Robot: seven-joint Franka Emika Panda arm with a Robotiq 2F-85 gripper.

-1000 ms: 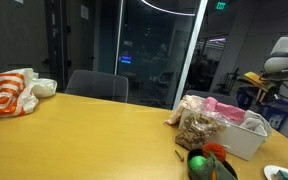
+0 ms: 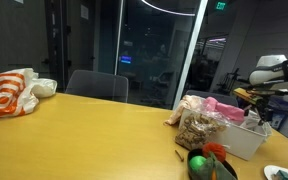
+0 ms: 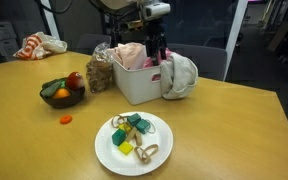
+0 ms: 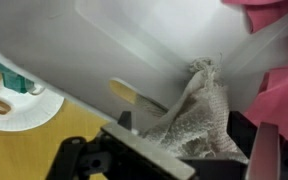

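Note:
My gripper is open above the white bin [image 3: 137, 88], its fingers [image 4: 242, 132] apart. Between and below them in the wrist view lies a cream mesh cloth [image 4: 206, 112], with nothing visibly gripped. Beside the cloth, the wooden-looking table shows through the handle cut-out in the bin wall. Pink cloth [image 4: 279, 95] fills the right side. From outside, the gripper [image 3: 156, 50] hangs over the bin's edge, where a pale cloth [image 3: 180, 76] drapes over the side. Its exact height above the cloth cannot be told.
A white plate [image 3: 106, 156] with small blocks and rings stands in front of the bin. To the left are a dark bowl [image 3: 64, 101] of toy food and a bag of brown pieces [image 3: 99, 70]. A red-patterned bag [image 2: 14, 93] sits far off; the middle table [image 2: 94, 130] is clear.
The gripper has come down and to the left in exterior view 1, closer to the bin's contents. The bin and the things on the table look unmoved.

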